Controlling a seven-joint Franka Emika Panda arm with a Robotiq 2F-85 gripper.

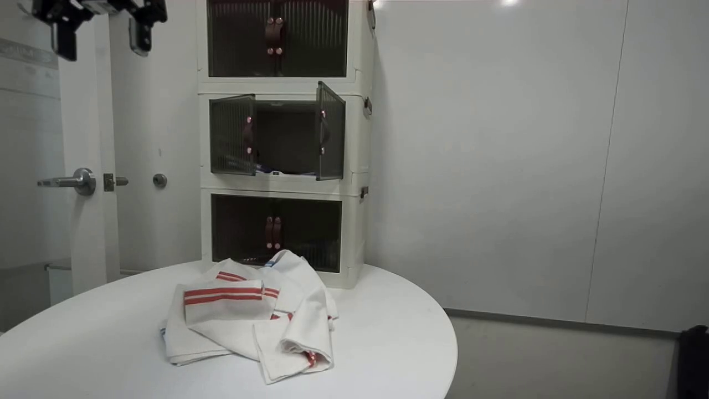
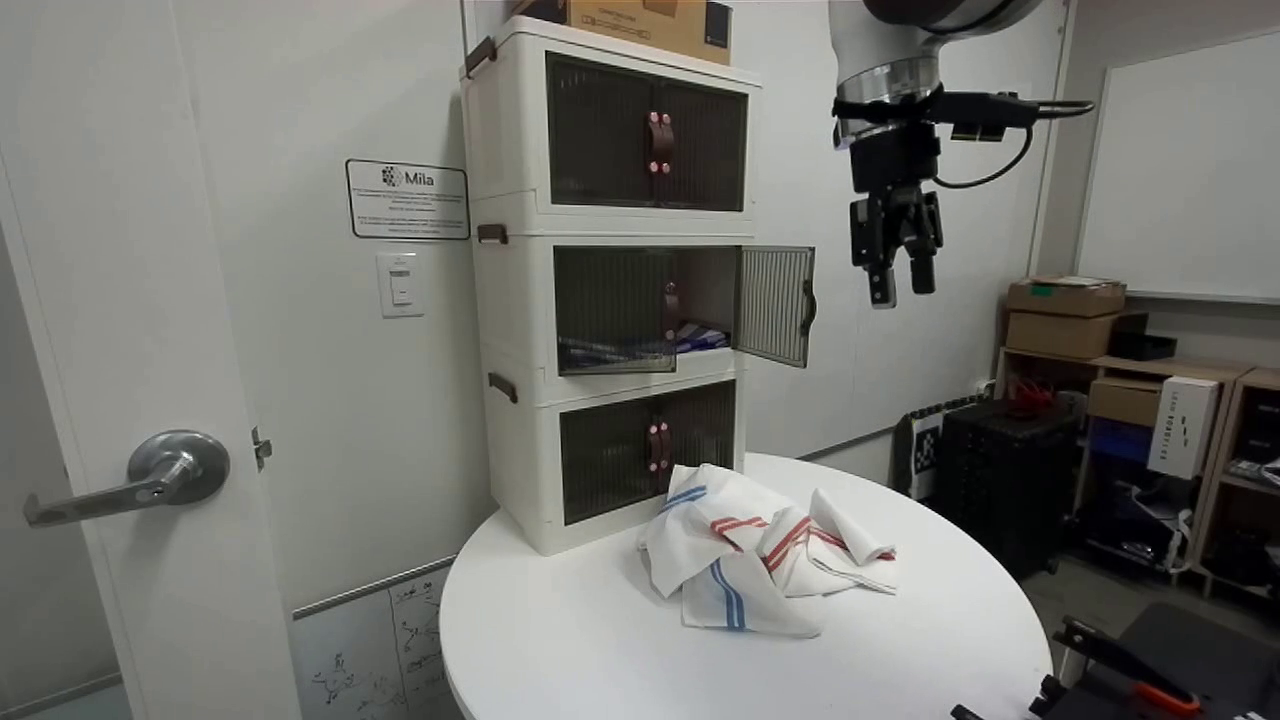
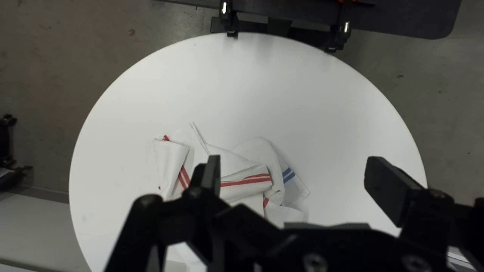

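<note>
White towels with red and blue stripes lie crumpled on the round white table, close to the cabinet's foot. In the second exterior view the towels show blue stripes on the near side and red ones behind. High above the table hangs my gripper, its fingers apart and nothing between them. From the wrist, the gripper appears wide open, with its left side covering part of the towels. At the top left of the first exterior view, the gripper's two fingertips show well separated.
A stacked cabinet stands at the table's back; its middle doors are swung open, with bluish cloth inside. The upper and lower doors are closed. A cardboard box sits on top. Bare tabletop surrounds the towels.
</note>
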